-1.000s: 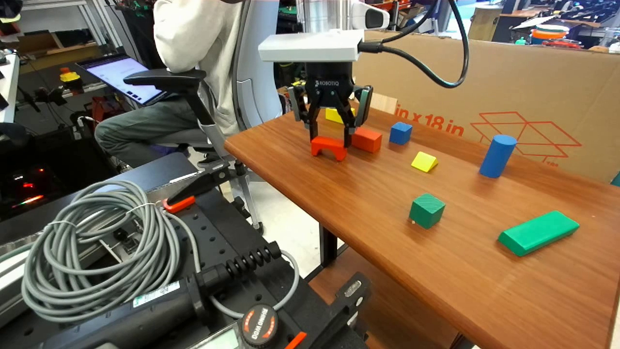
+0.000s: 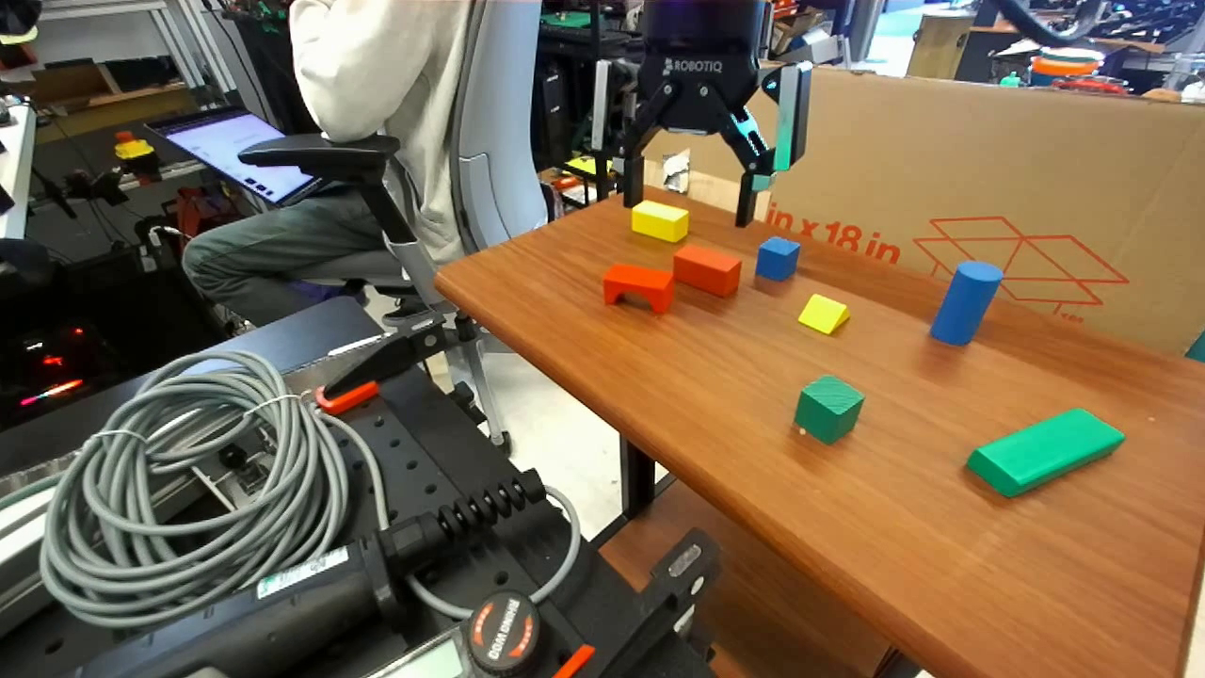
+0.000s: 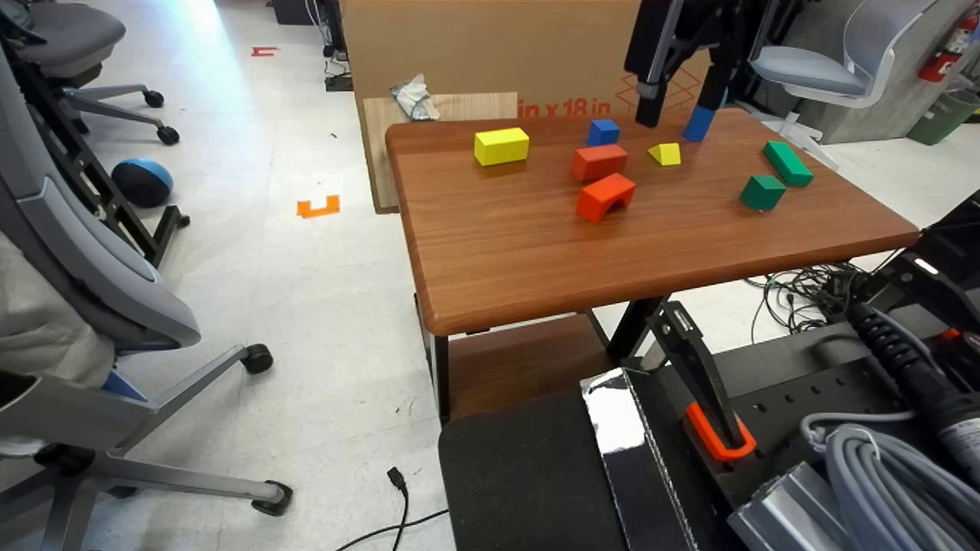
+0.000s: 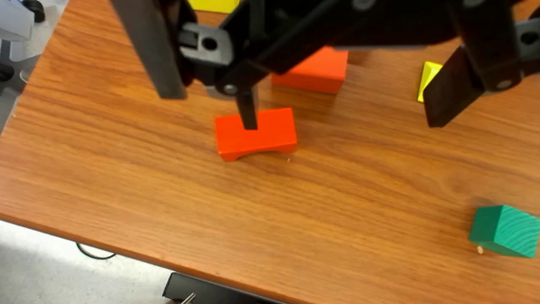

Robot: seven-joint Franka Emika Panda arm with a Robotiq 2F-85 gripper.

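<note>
My gripper (image 2: 689, 194) hangs open above the table, nothing between its fingers. In the wrist view, one fingertip overlaps the orange-red arch block (image 4: 271, 131), which rests on the tabletop below. A red-orange rectangular block (image 2: 707, 271) lies close beside the arch, and behind these is a small blue cube (image 2: 779, 259). The yellow rectangular block (image 3: 501, 147) sits toward the far left of the table in the second exterior view. To the right of the blue cube lies a yellow wedge (image 2: 825, 314). A blue cylinder (image 2: 967, 303) stands upright near the cardboard.
A green cube (image 2: 829, 409) and a flat green block (image 2: 1046, 452) occupy the right part of the table (image 3: 514, 257). Its front left is bare. A tall cardboard sheet (image 2: 1017, 192) stands along the back edge.
My gripper has risen from the arch block and shifted toward the camera and right in the first exterior view. The arch stays on the table, and the other blocks look unmoved.
</note>
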